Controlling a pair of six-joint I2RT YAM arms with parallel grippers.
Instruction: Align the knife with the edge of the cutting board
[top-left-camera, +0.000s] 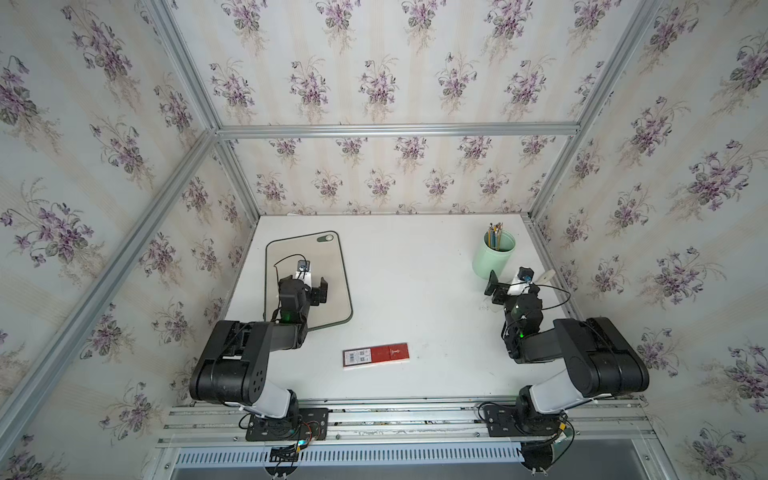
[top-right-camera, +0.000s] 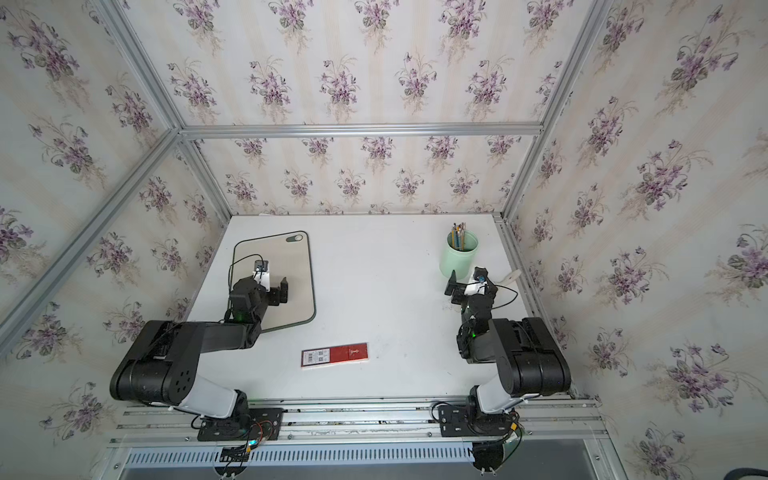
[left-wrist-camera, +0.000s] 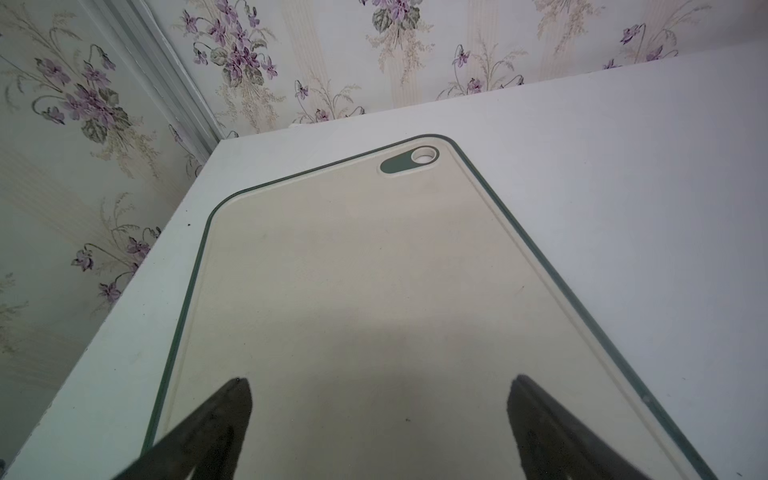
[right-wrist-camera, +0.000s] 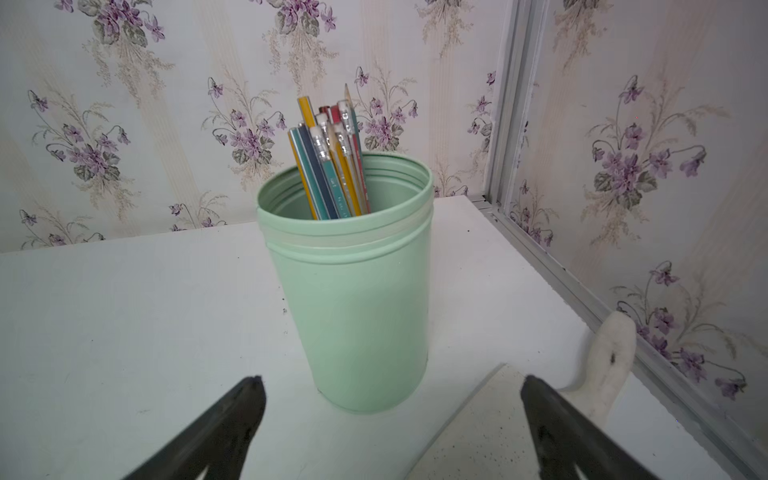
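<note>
The beige cutting board (top-left-camera: 316, 248), edged in dark green, lies on the left of the table. Above its lower part is my left gripper, its fingers wide apart with only bare board beneath. In the right wrist view a pale speckled serving board lies flat at the lower right, its rounded handle (right-wrist-camera: 612, 360) towards the table's right edge. My right gripper stands open and empty; its right finger hides part of the serving board. From the top left view, mainly the handle (top-left-camera: 546, 277) shows beside the right gripper.
A mint green bin (right-wrist-camera: 360, 320) holding several pencils (right-wrist-camera: 332, 164) stands just ahead of the right gripper. The red and white box (top-left-camera: 376, 354) lies near the table's front edge. Between board and bin the table (top-left-camera: 408, 280) is clear.
</note>
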